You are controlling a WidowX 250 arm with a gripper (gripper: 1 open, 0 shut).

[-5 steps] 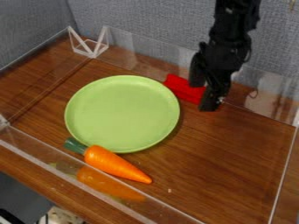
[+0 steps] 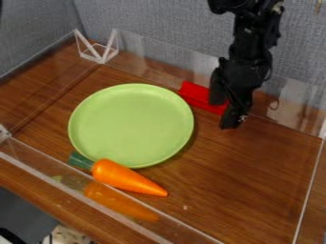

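Note:
My black gripper [image 2: 227,107] is lowered at the back of the wooden table, its open fingers over and beside a red object [image 2: 196,93], which is partly hidden behind them. A green plate [image 2: 130,124] lies at the middle left, just in front of the red object. An orange carrot with a green top [image 2: 125,178] lies in front of the plate, near the front edge.
A clear barrier runs along the back and front edges of the table [image 2: 242,191]. A white wire frame [image 2: 97,48] stands at the back left corner. The right part of the table is clear.
Over the last second my gripper has moved slightly down at the red object. The plate and carrot have not moved.

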